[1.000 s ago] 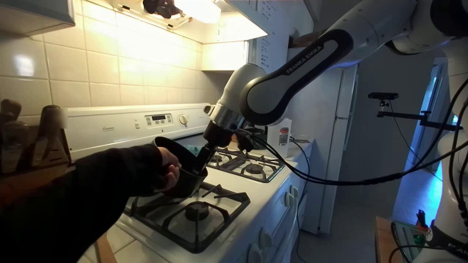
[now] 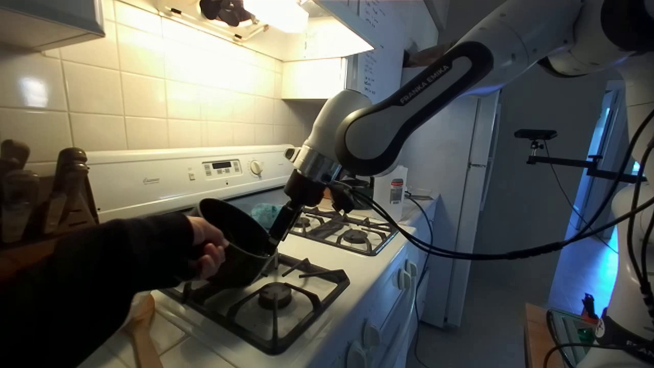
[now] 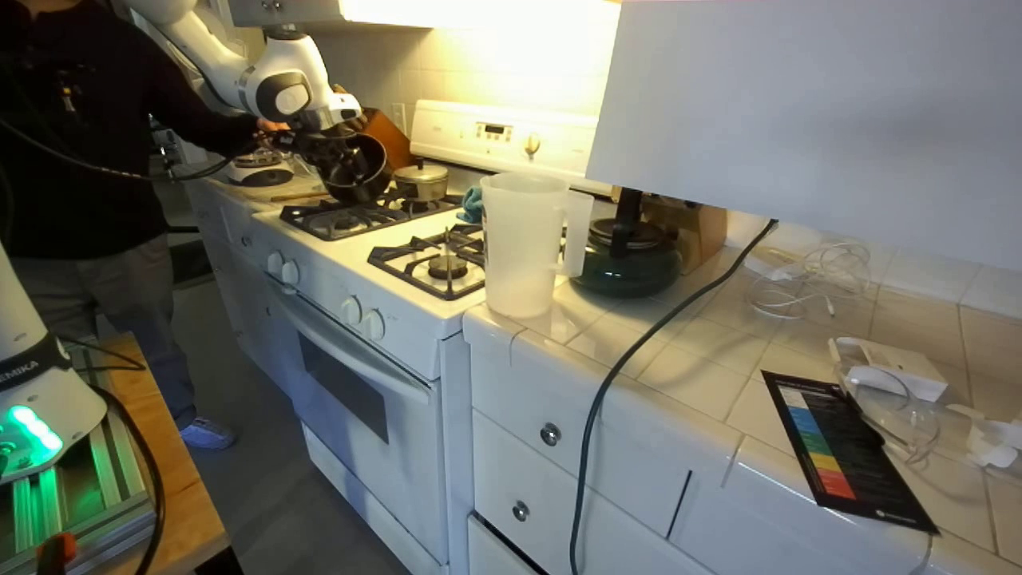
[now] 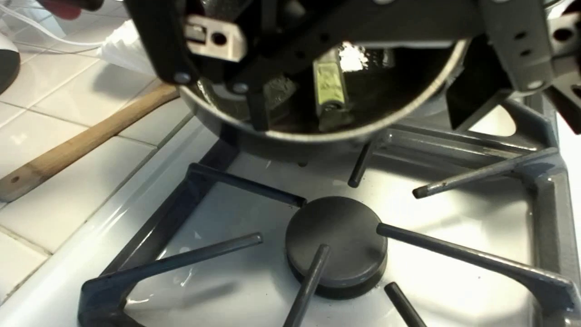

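Note:
A dark pot (image 2: 236,270) is held tilted above the near-left burner by a person's hand (image 2: 208,242). My gripper (image 2: 274,240) reaches down to the pot's right side in exterior view 1, its tip at or just inside the rim. From the wrist view, the gripper stands open, with its two fingers well apart over the pot's rim (image 4: 321,137). Inside the pot shows a yellow-green item (image 4: 330,84), lying between the fingers in this view; no grip on it is visible. The arm covers part of the pot in exterior view 2.
Black grates (image 4: 463,250) cover the stove below. A wooden spoon handle (image 4: 92,136) lies on the tiled counter. Farther along are a lidded pot (image 3: 421,180), a teal cloth (image 3: 471,204), a translucent pitcher (image 3: 524,244) and a green kettle (image 3: 627,263).
The person's hand and the pot have shifted left and slightly down in exterior view 1, and the pot's tilt looks a little different. My arm has stayed nearly still.

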